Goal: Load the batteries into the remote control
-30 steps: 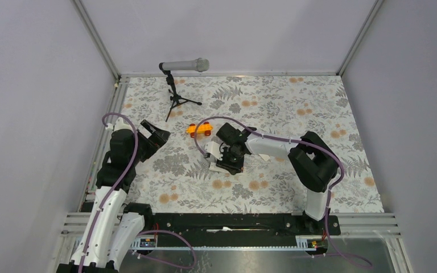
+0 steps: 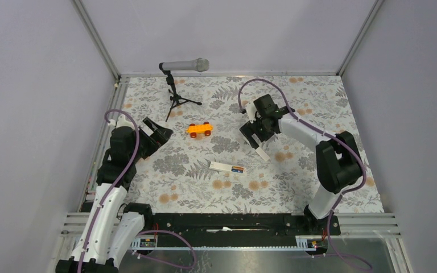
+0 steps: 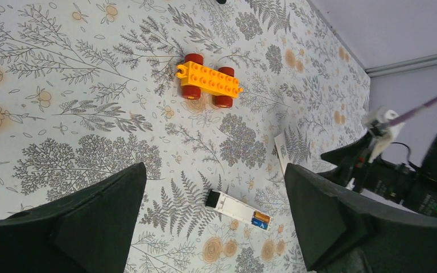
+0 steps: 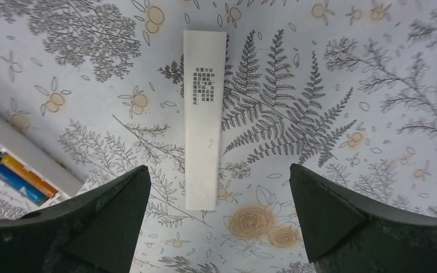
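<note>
The white remote control (image 2: 223,167) lies face down on the patterned cloth, its compartment uncovered. Two batteries, one blue and one orange (image 3: 260,220), sit side by side in that compartment at its right end. Apart from it lies the long white battery cover (image 4: 203,119), flat, with printed text facing up. Above the cover my right gripper is open, its fingers to either side of the cover's lower end without touching it. My left gripper stands open at the left side of the table, nothing between its fingers.
A yellow toy car (image 2: 200,129) with red wheels stands behind the remote. Farther back is a microphone (image 2: 185,65) on a black tripod. The cloth's front and right parts are clear.
My right arm has moved from over the remote to the right and back, above the cover. The remote now shows, with batteries in it. The left arm has barely moved.
</note>
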